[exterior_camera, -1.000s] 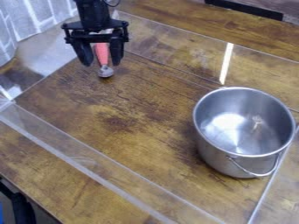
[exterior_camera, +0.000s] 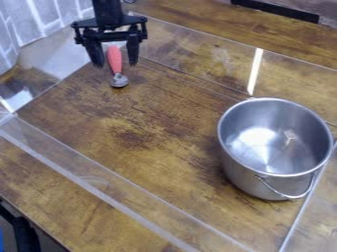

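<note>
My gripper hangs at the top left over a small pink-handled utensil with a silver end, which lies near the back left of the wooden table. The dark fingers straddle the area at the pink handle's top; whether they touch or grip it I cannot tell. A large steel pot with a wire handle sits at the right of the table.
Clear plastic walls or strips border the work area at the front, left and right. The middle of the wooden table is bare. A crumpled light sheet lies at the far left.
My gripper has shifted slightly over the last second and sits a little higher than a second ago. The pot has not moved.
</note>
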